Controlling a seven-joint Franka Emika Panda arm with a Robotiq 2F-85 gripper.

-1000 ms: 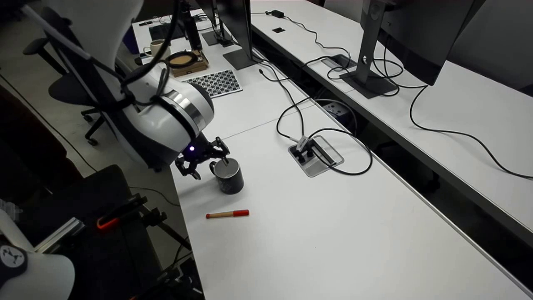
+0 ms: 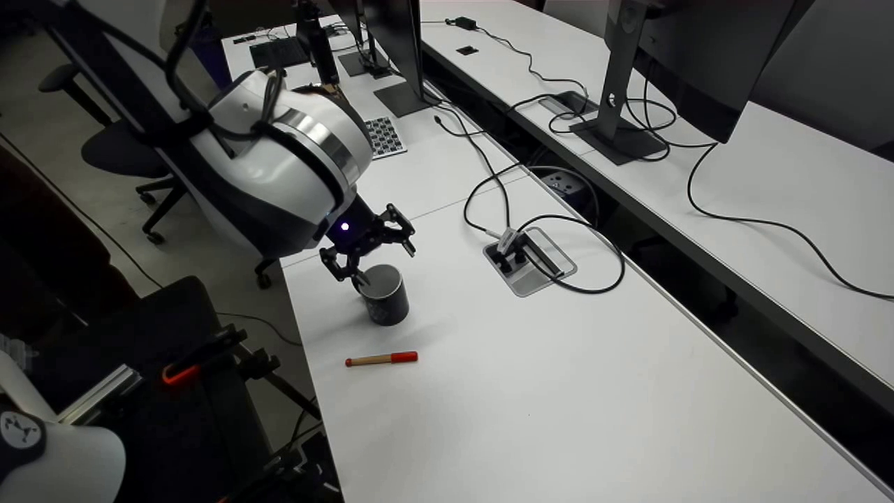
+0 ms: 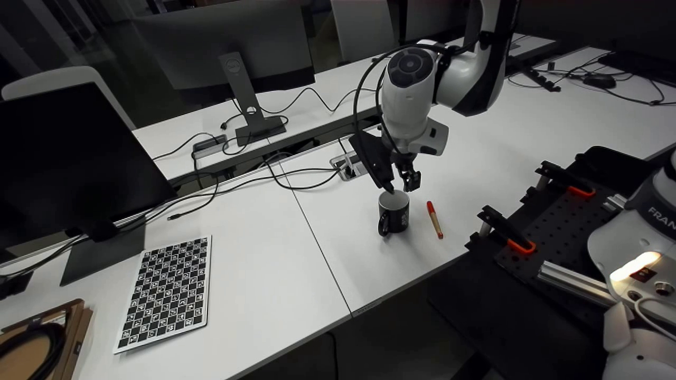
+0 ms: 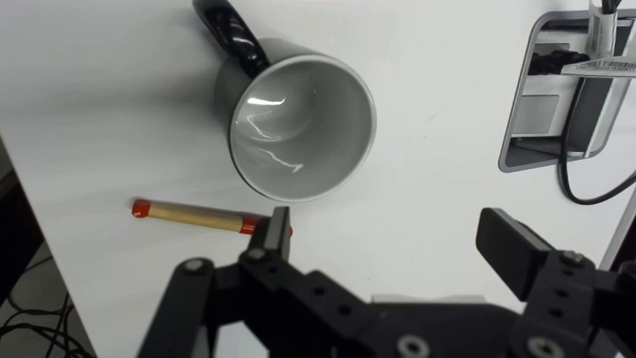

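Observation:
A dark mug (image 2: pixel 386 303) with a light grey inside stands upright on the white table. Its black handle (image 4: pixel 233 37) shows at the upper left in the wrist view. My gripper (image 2: pixel 383 261) is open above the mug's level, its fingers wide apart and nothing held between them. In the wrist view, one of the fingers (image 4: pixel 277 233) covers part of a red-tipped wooden marker (image 4: pixel 194 216). That marker lies flat on the table beside the mug, apart from it. Seen in the second exterior view, the gripper (image 3: pixel 402 187) hangs over the mug (image 3: pixel 394 215).
A recessed socket box (image 2: pixel 529 261) with looping black cables is set into the table. A checkered board (image 3: pixel 168 292) lies farther along, near a monitor (image 3: pixel 69 164). The table's near end (image 2: pixel 545 419) is bare.
The arm and gripper have shifted right in the first exterior view and slightly up, covering the box and mug at the back. The dark mug and marker stay in place.

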